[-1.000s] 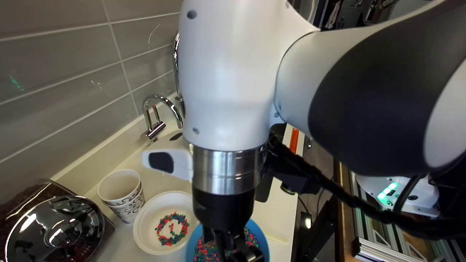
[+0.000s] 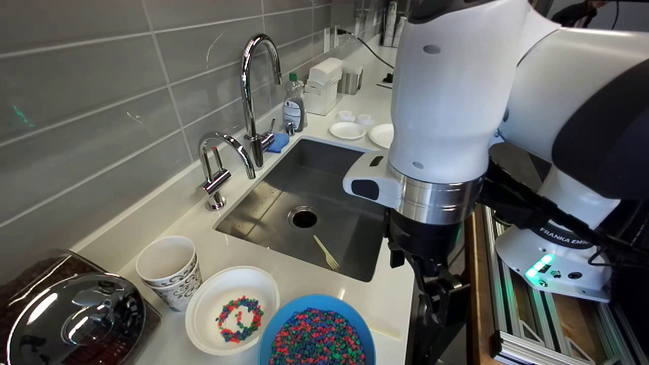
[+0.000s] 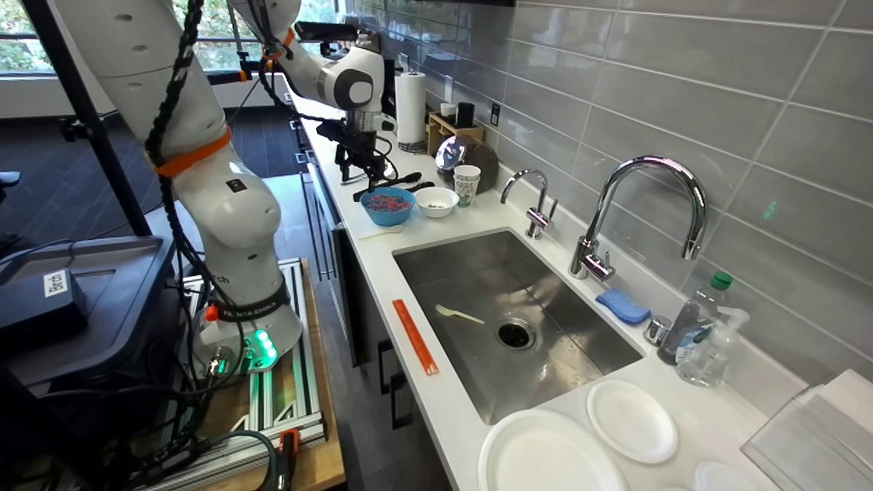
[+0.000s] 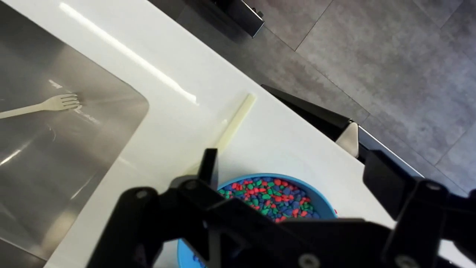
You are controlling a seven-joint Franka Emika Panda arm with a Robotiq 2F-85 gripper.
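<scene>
In the wrist view my gripper is open, with a wide gap between its dark fingers and nothing held. The blue bowl (image 2: 363,322), full of red, green and blue pebbles (image 2: 316,337), is partly covered by the gripper body in the wrist view. Seen from exterior view 1, the gripper (image 2: 435,310) hangs off the counter's front side, right of this bowl. A white bowl (image 2: 204,304) beside it has a few of the same pebbles on its bottom. In the sink (image 2: 267,207) rests a pale fork (image 2: 327,252).
A pale stick (image 4: 236,120) lies on the counter by the blue bowl. Patterned cups (image 2: 176,286) and a lidded container (image 2: 79,325) stand nearby. Taps (image 2: 246,91) rise behind the sink. An orange strip (image 3: 415,336) and white plates (image 3: 548,458) lie farther along the counter.
The arm has swung right in exterior view 1, from over the blue bowl to beyond the counter's front edge. The sink and fork have come into view; both bowls stay put.
</scene>
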